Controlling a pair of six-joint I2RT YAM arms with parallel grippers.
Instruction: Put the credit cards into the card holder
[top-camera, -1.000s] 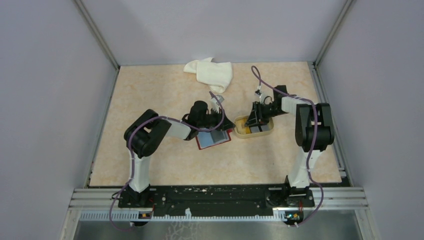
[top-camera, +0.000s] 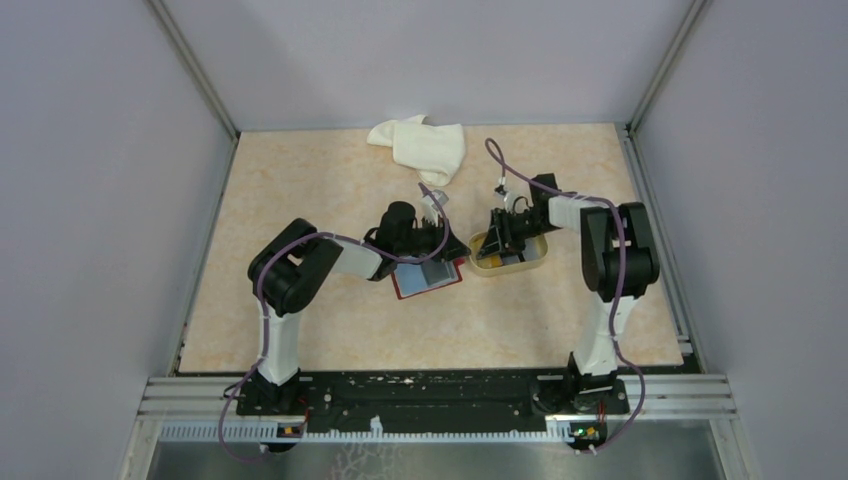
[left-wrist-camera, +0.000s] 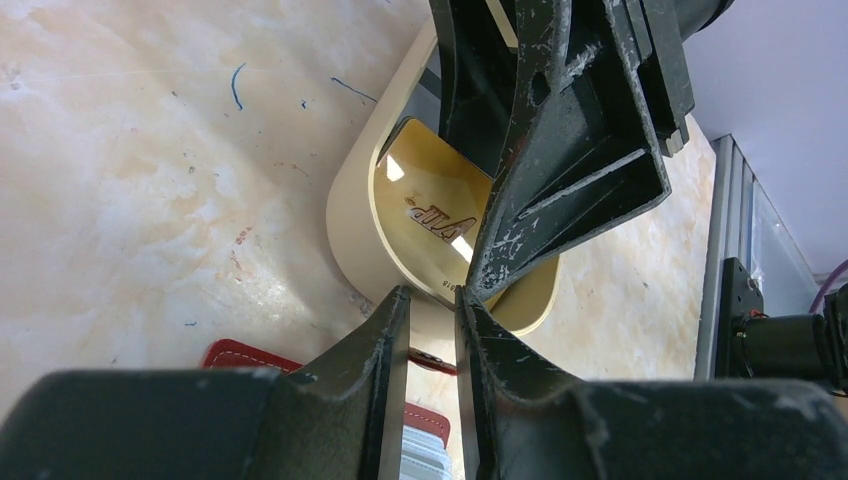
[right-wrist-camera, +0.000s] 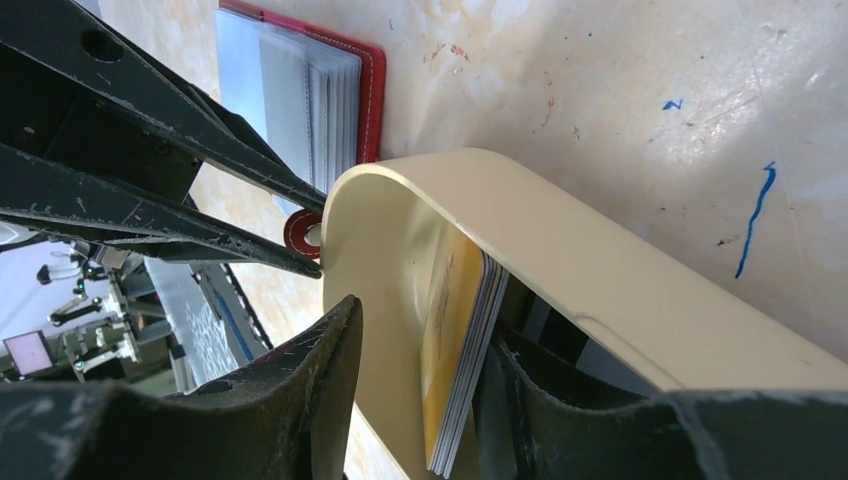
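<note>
A cream oval container (top-camera: 505, 266) holds cards, with a gold card on top; in the right wrist view they form a tilted stack (right-wrist-camera: 460, 350) against the wall. My right gripper is inside, part open, fingertips either side of that stack. The card holder (top-camera: 415, 285), red-edged with clear sleeves (right-wrist-camera: 320, 100), lies open left of the container. My left gripper is beside the container over the holder, nearly closed on a thin red edge of the holder, seen just behind its fingertips.
A white cloth (top-camera: 428, 150) lies at the back of the table. The table's front middle (top-camera: 450, 330) and left side are clear.
My right gripper has moved leftward within the container, toward the gold card at its left end. The left arm and the holder have not visibly moved.
</note>
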